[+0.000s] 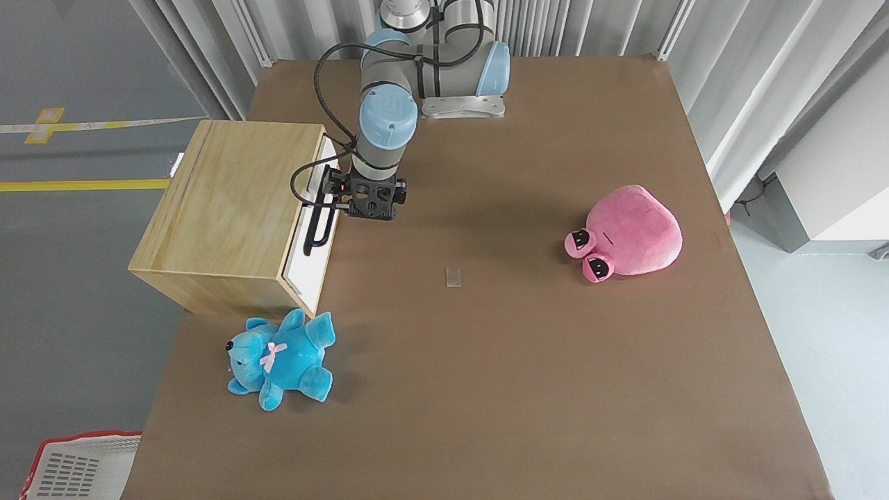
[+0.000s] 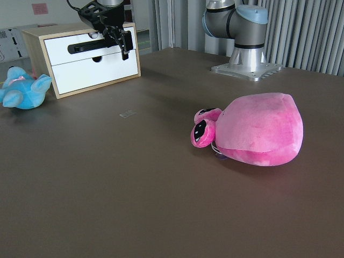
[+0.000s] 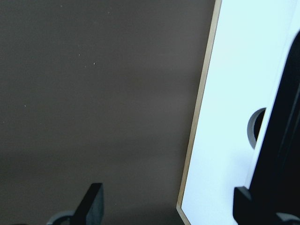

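A wooden cabinet stands at the table's back left with two white drawers, both flush with its front. My gripper is at the upper drawer's black handle. In the wrist view the two dark fingers sit apart at the bottom, the right one against the black handle; whether anything is gripped between them cannot be told.
A blue plush bear lies just in front of the cabinet. A pink plush toy lies on the right. The middle and front of the table are clear. A basket is below, at left.
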